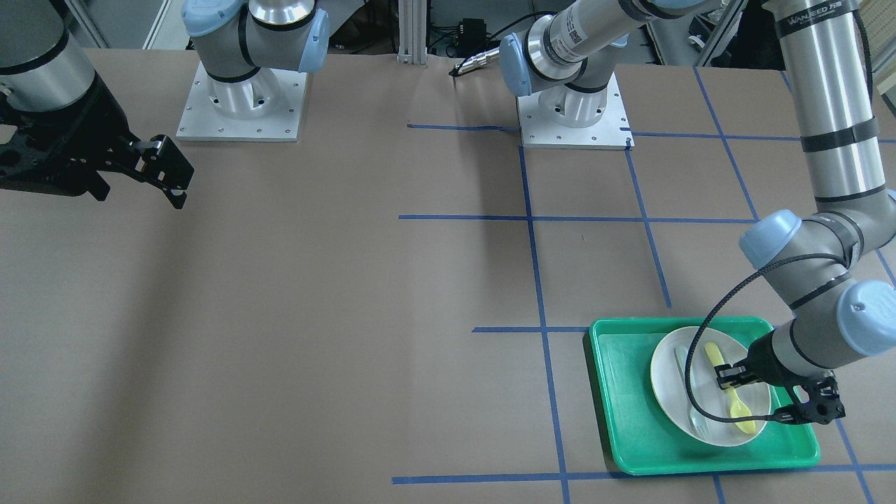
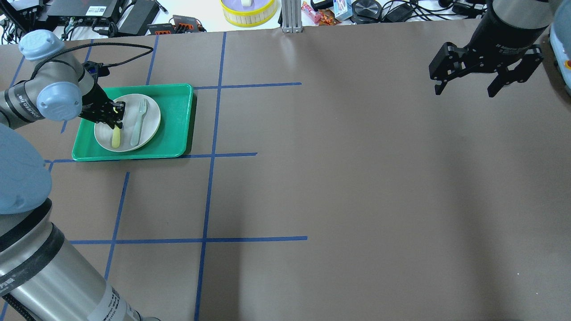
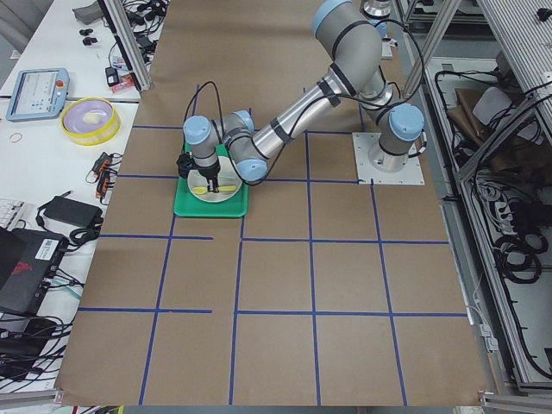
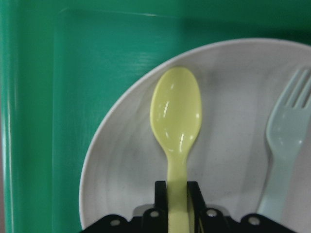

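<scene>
A white plate (image 1: pixel 672 386) sits in a green tray (image 1: pixel 628 432), holding a yellow spoon (image 4: pixel 176 116) and a pale mint fork (image 4: pixel 286 136). In the left wrist view my gripper is shut on the spoon's handle, black fingers on either side of it; the spoon's bowl points up the frame, with the fork to its right. The top view shows the gripper (image 2: pixel 117 115) over the plate, partly hiding the spoon.
Other robot arms stand around the table, one black gripper (image 2: pixel 482 69) hanging at the top right of the top view. A yellow container (image 3: pixel 90 129) is on a side bench. The table's middle is clear.
</scene>
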